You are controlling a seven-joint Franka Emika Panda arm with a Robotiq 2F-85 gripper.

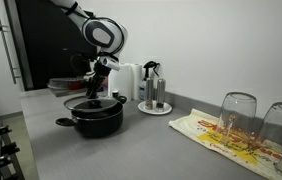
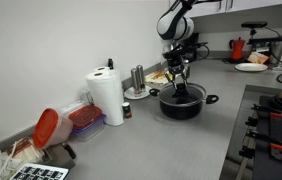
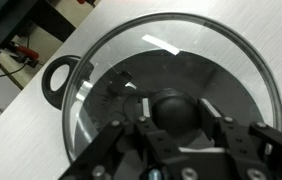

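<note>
A black two-handled pot (image 1: 99, 123) stands on the grey counter. Its clear glass lid (image 3: 161, 42) has a metal rim and a black knob (image 3: 173, 108). My gripper is shut on that knob, a finger on each side of it. In exterior view 1 the lid sits at the pot's top, shifted toward the left of the opening. From the other side, the gripper (image 2: 180, 86) comes down over the pot (image 2: 186, 110). Whether the lid's rim touches the pot all round cannot be made out.
A plate (image 1: 155, 109) with grinders (image 1: 160, 92) is behind the pot. Two upturned glasses (image 1: 237, 112) stand on a yellow printed cloth (image 1: 206, 130) to the right. A paper towel roll (image 2: 105, 98) and a dish rack are along the wall. The front counter is clear.
</note>
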